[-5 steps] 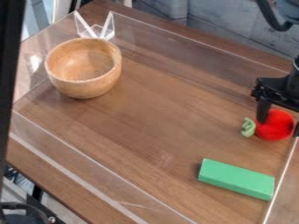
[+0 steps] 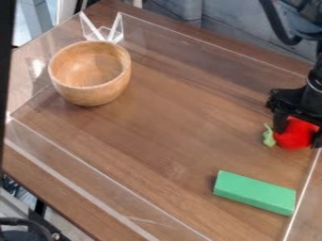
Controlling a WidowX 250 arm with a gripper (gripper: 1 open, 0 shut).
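Note:
My black gripper [image 2: 297, 117] is at the right edge of the table, lowered over a red round vegetable [image 2: 297, 136] with a green stem, its fingers beside and partly over it. Whether they grip it is hard to tell. A wooden bowl [image 2: 89, 85] sits at the upper left, and a green block [image 2: 254, 192] lies at the lower right.
The middle of the wooden tabletop [image 2: 157, 132] is clear. Clear strips run along the table's edges, with a pale angular object at the back left behind the bowl. A grey padded surface lies beyond the back edge.
My gripper has come down and slightly left onto the red vegetable, now covering more of it. The bowl and green block are unchanged.

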